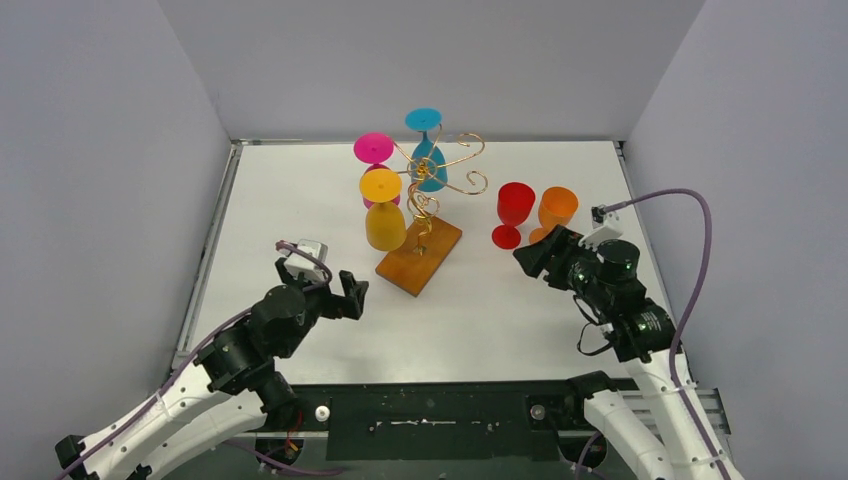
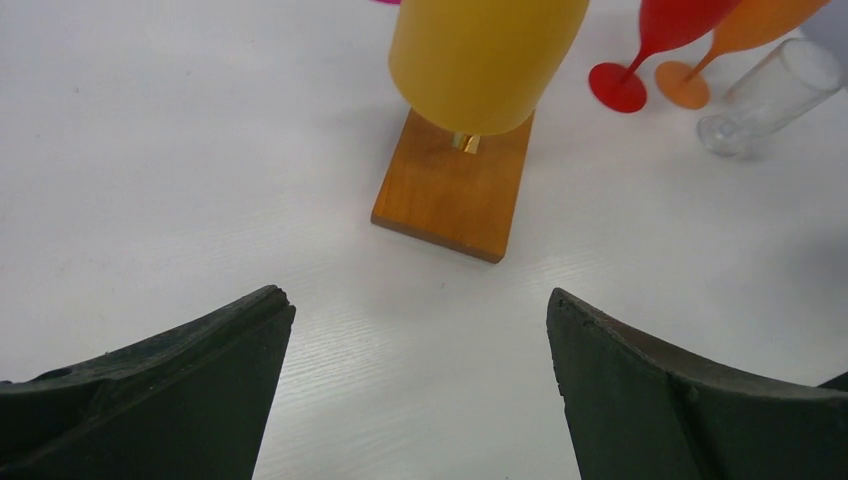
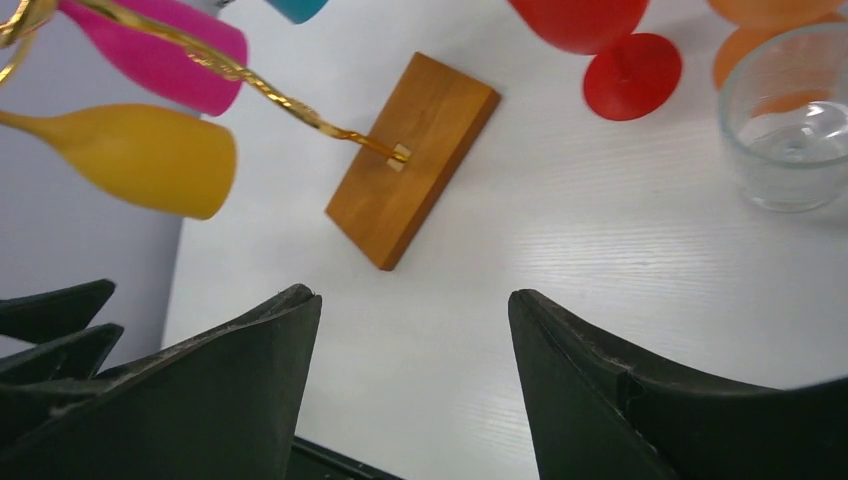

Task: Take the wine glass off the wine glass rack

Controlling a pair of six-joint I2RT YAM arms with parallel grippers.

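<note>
The gold rack on a wooden base (image 1: 405, 270) holds an upside-down yellow glass (image 1: 385, 228), a magenta glass (image 1: 373, 148) and a blue glass (image 1: 423, 119). In the left wrist view the yellow glass (image 2: 485, 60) hangs above the base. My left gripper, open and empty, is at lower left of the rack in the top view. My right gripper stands open and empty to the rack's right, in front of the standing glasses.
Red (image 1: 515, 200) and orange (image 1: 558, 203) glasses stand on the table's right, with a clear glass (image 3: 785, 150) beside them, mostly hidden in the top view. The table's left and front middle are clear. Walls border three sides.
</note>
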